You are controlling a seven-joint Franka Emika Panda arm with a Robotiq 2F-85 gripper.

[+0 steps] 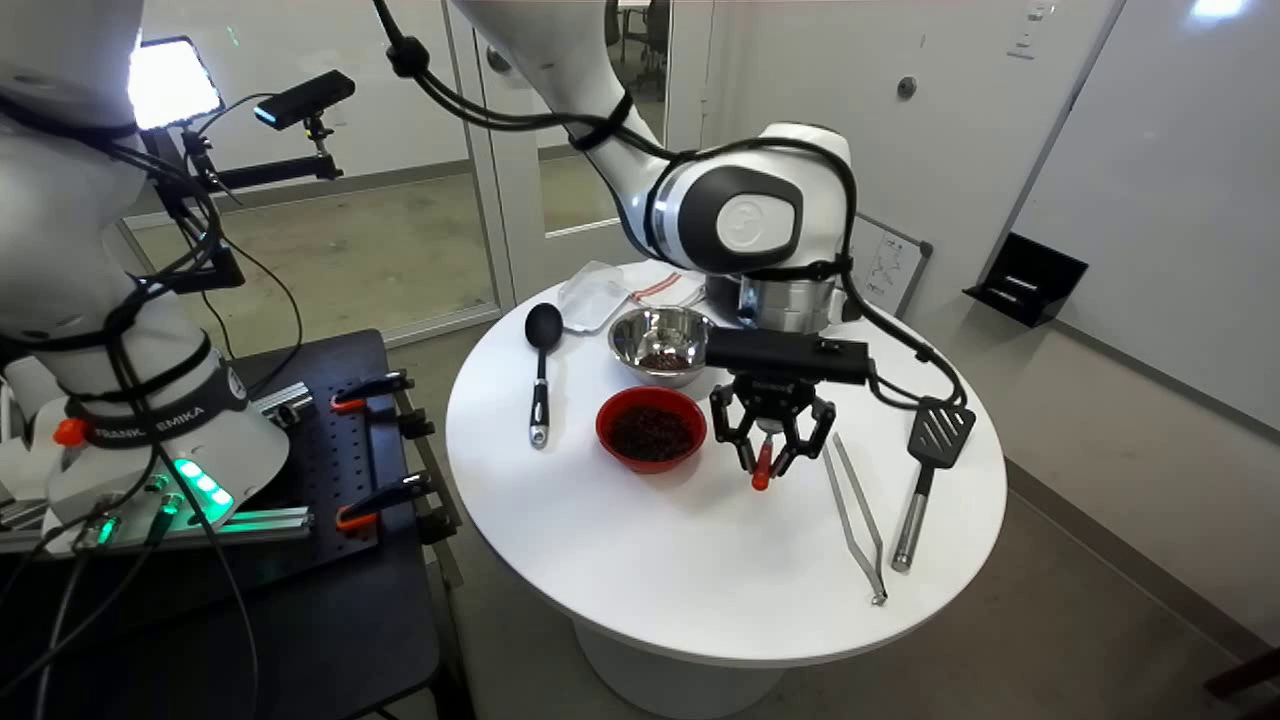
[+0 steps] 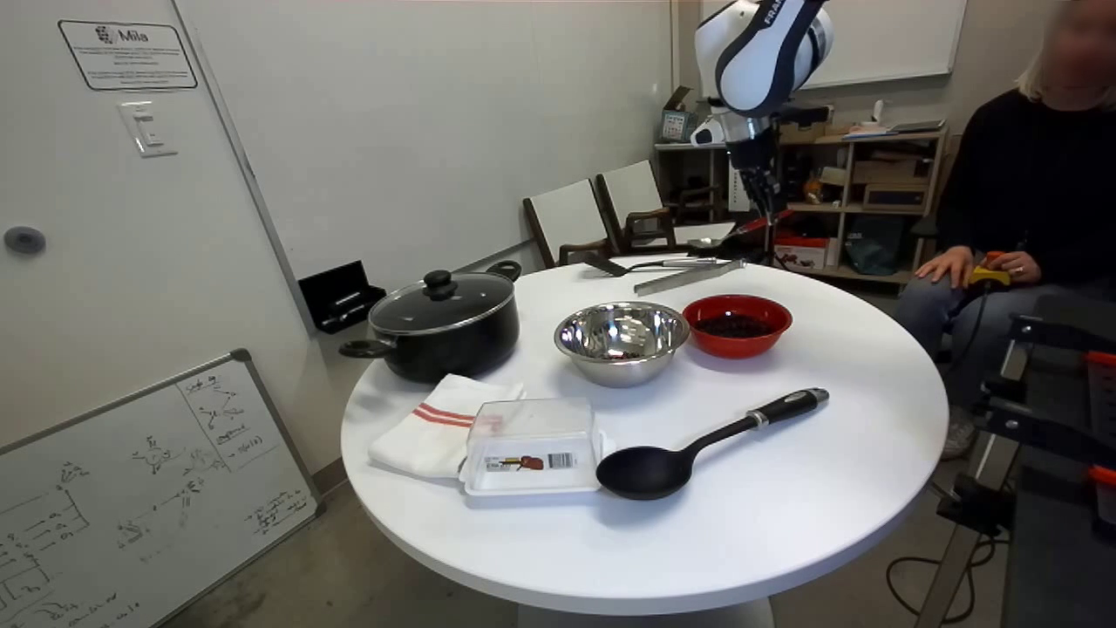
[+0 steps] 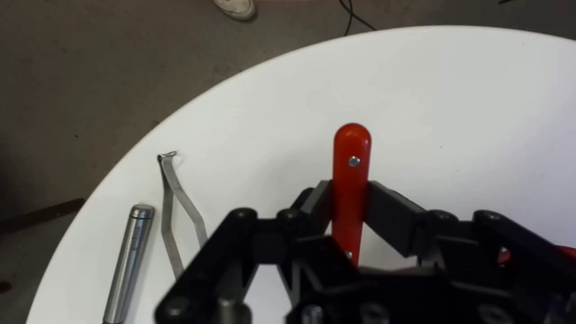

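Observation:
My gripper [image 1: 765,454] is shut on the red handle [image 3: 351,216] of a utensil, one finger pressed to each side of it in the wrist view. The handle's rounded end points away from the gripper, and a rivet shows on it. In exterior view 2 the red handle [image 2: 765,221] hangs over the far side of the table, with a metal part [image 2: 707,242] reaching left from it. The utensil's head is mostly hidden behind the gripper in the wrist view.
A red bowl [image 1: 650,430] with dark contents and a steel bowl [image 1: 661,346] stand close by. Tongs [image 1: 858,522] and a slotted spatula [image 1: 939,434] lie to the right. A black spoon [image 2: 645,473], clear box [image 2: 531,448], cloth [image 2: 423,445] and lidded pot [image 2: 445,324] occupy other spots. The front of the table is clear.

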